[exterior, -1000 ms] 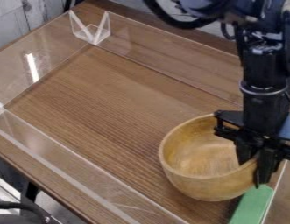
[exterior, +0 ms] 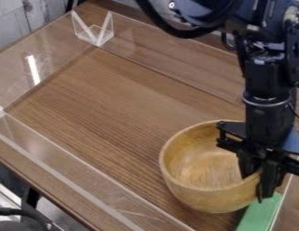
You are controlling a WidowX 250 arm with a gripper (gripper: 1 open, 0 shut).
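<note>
A tan bowl (exterior: 194,167) is at the lower right of the wooden table. My black gripper (exterior: 263,173) is shut on its right rim, its fingertips at the bowl's edge. A green board (exterior: 260,217) lies beneath the right side of the bowl, partly hidden by it. I cannot tell whether the bowl touches it.
The wooden table (exterior: 98,108) is clear across the middle and left, with clear panels along its edges. A clear plastic bracket (exterior: 94,27) stands at the back left.
My gripper and the bowl in it have moved slightly down toward the near side and a little left.
</note>
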